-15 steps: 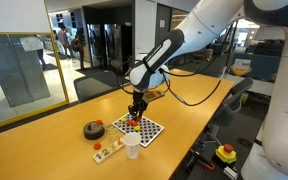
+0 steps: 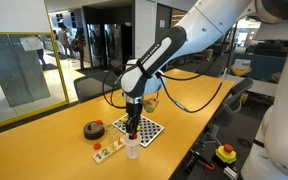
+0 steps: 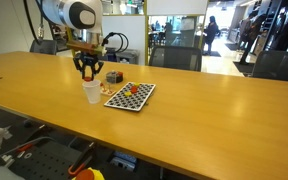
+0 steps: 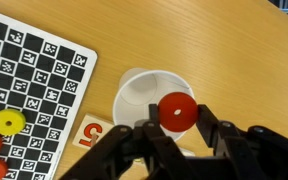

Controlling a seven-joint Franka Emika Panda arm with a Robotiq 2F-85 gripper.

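A red-orange round piece (image 4: pixel 177 112) is pinched between the fingertips of my gripper, which is shut on it. Just beneath it the white cup (image 4: pixel 136 97) stands upright, and in the wrist view the piece overlaps the right part of its mouth. In exterior view 2 the piece (image 3: pixel 88 78) shows at the gripper's tips above the cup (image 3: pixel 93 93). Beside the cup lies a checkered board (image 4: pixel 31 95) with a yellow piece (image 4: pixel 9 122) and two more red-orange pieces, one of them (image 4: pixel 11 169) cut by the frame edge.
A wooden block with a printed mark (image 4: pixel 92 131) lies between board and cup. A dark round object (image 2: pixel 94 130) sits behind, to the left. The table (image 3: pixel 214 120) is clear over a wide stretch right of the board in exterior view 2.
My gripper has moved from over the board toward the camera and down to the white cup, carrying the piece. Cup and board have stayed in place.
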